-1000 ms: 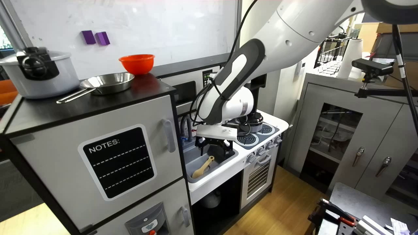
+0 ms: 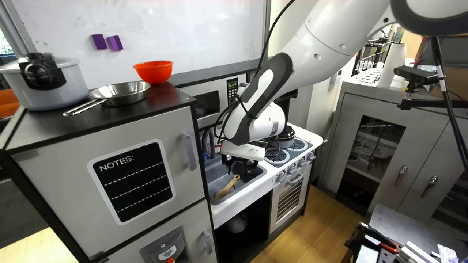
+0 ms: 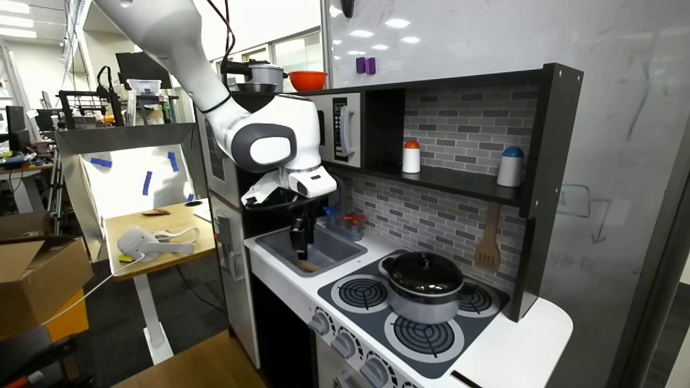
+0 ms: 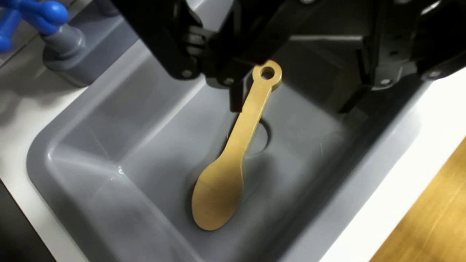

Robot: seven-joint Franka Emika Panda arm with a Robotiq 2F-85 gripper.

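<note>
A wooden spoon point(image 4: 219, 188) lies on the floor of the grey sink point(image 4: 181, 153), its bowl end toward the lower left in the wrist view. Its handle, with a hole at the end, points up toward my gripper. The fingers are part open, with a clear gap between the fingers. One of the fingers point(image 4: 236, 98) overlaps the handle in this view; whether they touch I cannot tell. From the side, the gripper point(image 2: 241, 168) hangs over the sink above the spoon point(image 2: 227, 186). Only a bit of the spoon point(image 3: 306, 265) shows in exterior view 2.
The faucet's blue handle point(image 4: 50, 15) rises beside the sink. A lidded pot point(image 3: 423, 291) stands on the stove right of the sink. A wooden spatula point(image 3: 489, 240) hangs on the back wall. A tall cabinet point(image 2: 109, 127) borders the sink's other side.
The gripper's fingers have drawn closer together. The hand has dropped slightly over the sink and the upper arm has shifted a little left. The spoon looks unmoved.
</note>
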